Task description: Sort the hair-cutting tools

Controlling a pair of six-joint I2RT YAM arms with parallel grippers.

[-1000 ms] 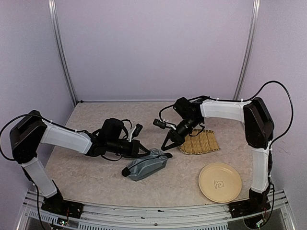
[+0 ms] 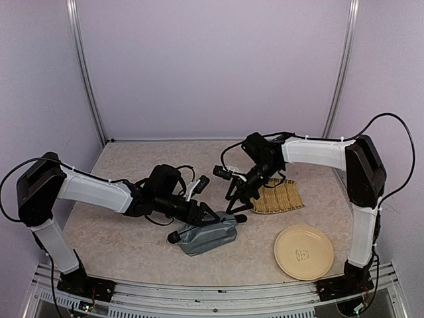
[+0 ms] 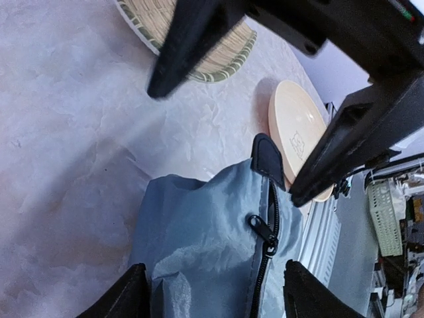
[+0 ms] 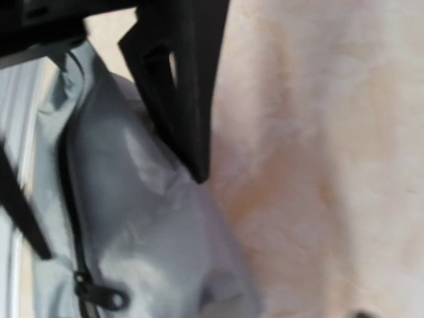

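Observation:
A grey zippered pouch (image 2: 207,240) lies in the middle of the table, its zipper puller (image 3: 264,232) visible in the left wrist view and also in the right wrist view (image 4: 99,295). My left gripper is open above the pouch, its fingers either side of the zipper. My right gripper is open at the pouch's other end, its fingers either side of the black tab at the zipper's end. No hair cutting tools show; the pouch's inside is hidden.
A woven bamboo basket (image 2: 281,199) lies at the back right, behind the right gripper. A round beige plate (image 2: 304,252) sits at the front right. The left and back left of the table are clear.
My left gripper has moved slightly to the right, and the pouch has shifted a little with it. The right gripper's fingers appear further apart at the pouch's right end.

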